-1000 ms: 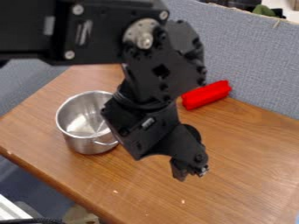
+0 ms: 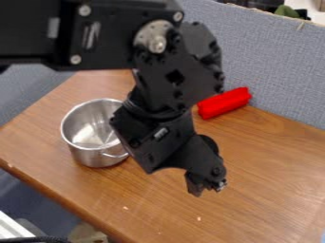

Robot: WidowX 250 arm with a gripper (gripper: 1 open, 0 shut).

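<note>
The black robot arm fills the upper middle of the camera view, with my gripper (image 2: 207,180) low at its end, over the wooden table (image 2: 273,176). Its fingertips are small and dark, and whether they are apart is hard to tell. A steel pot (image 2: 91,133) with a wire handle stands to the left, partly behind the arm. A red cylinder (image 2: 223,102) lies at the back right, behind the arm.
A grey padded wall (image 2: 267,57) runs along the back and left of the table. The right and front of the table are otherwise clear. The table's front left edge drops to a dark floor.
</note>
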